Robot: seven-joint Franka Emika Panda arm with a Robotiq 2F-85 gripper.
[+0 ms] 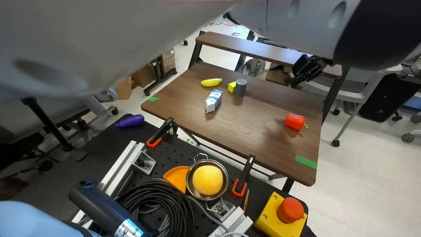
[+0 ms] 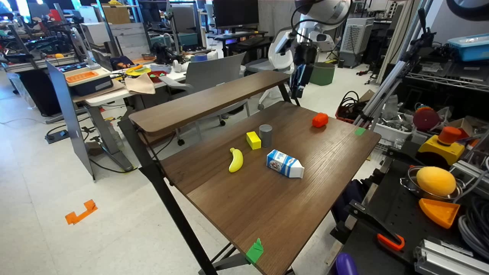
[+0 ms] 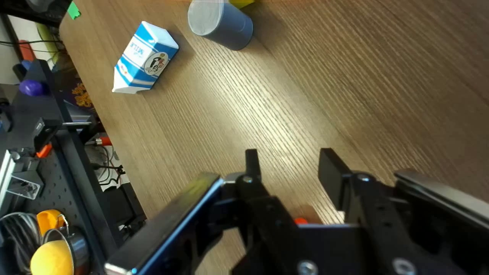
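Observation:
My gripper is open, with bare table visible between its spread fingers; in exterior view 1 the gripper (image 1: 290, 81) hangs in the air above the far right of the table. The red pepper (image 1: 295, 122) lies on the tabletop lower down, apart from it; the wrist view shows only a sliver of red behind the gripper. A blue and white milk carton (image 3: 145, 57) lies on its side. The grey cylinder (image 2: 266, 135) stands upright beside a yellow block (image 2: 253, 140). Left of these in exterior view 2 lies a yellow banana (image 2: 236, 160).
A raised shelf (image 2: 206, 101) runs along the table's far edge. On the black bench in front sit a pot with a yellow ball (image 1: 207, 180), clamps and a red stop button (image 1: 290, 209). The table's middle is clear between carton and pepper.

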